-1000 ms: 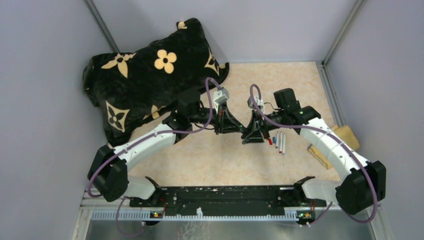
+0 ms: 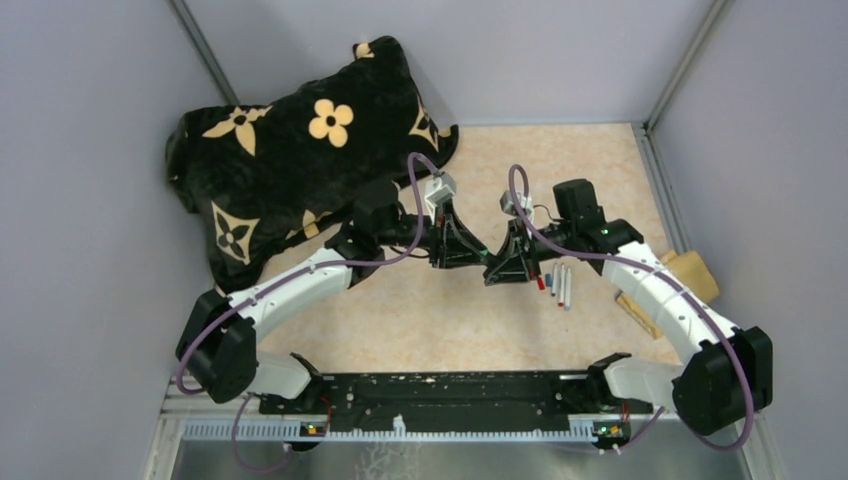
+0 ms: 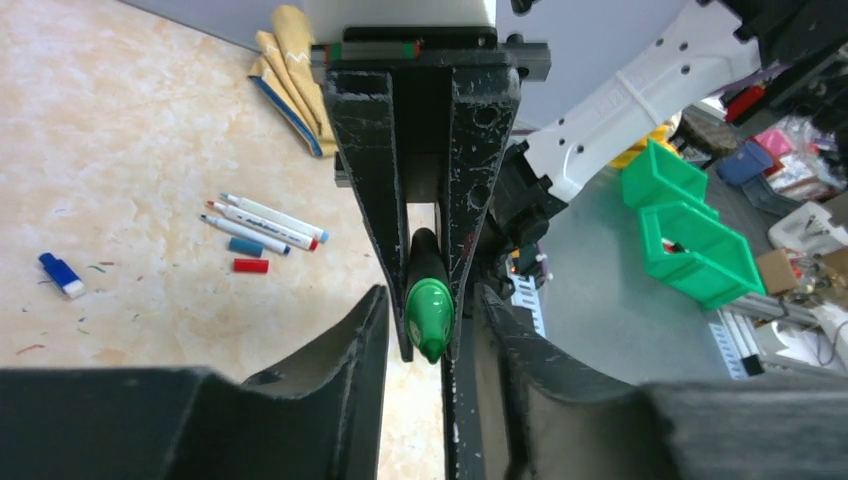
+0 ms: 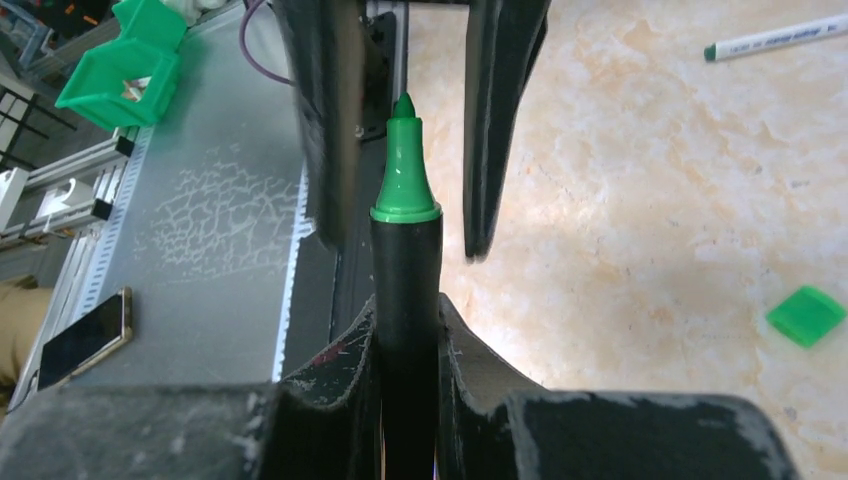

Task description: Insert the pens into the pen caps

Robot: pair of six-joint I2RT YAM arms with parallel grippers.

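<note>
A black marker (image 4: 405,300) with a green tip end is held upright in the right wrist view, my right gripper shut on it; in the left wrist view its green end (image 3: 430,315) points toward me. My left gripper has its fingers parted around that green end, apparently touching nothing. The two grippers meet over the middle of the table in the top view. On the tabletop lie white pens (image 3: 262,220), a red cap (image 3: 250,266), a teal cap (image 3: 245,246), a blue cap (image 3: 60,272) and a green cap (image 4: 805,315).
A folded yellow cloth (image 2: 680,280) lies at the table's right edge. A black patterned blanket (image 2: 300,150) covers the back left. The front middle of the tabletop is clear.
The right arm has shifted slightly to the right, a little away from the left gripper. The left arm looks nearly still.
</note>
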